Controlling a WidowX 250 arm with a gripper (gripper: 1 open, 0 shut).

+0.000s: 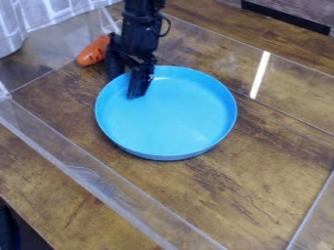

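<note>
A round blue plate (170, 117) lies on the wooden table. The dark gripper (135, 76) reaches down from the top of the camera view to the plate's upper-left rim, its fingers spread at the rim; whether they touch it is hard to tell. An orange carrot-like object (93, 51) lies just left of the arm, behind the plate.
Clear plastic edges run along the left and right of the wooden table (235, 195). Crumpled white material (23, 24) sits at the top left. Bare wood lies below and to the right of the plate.
</note>
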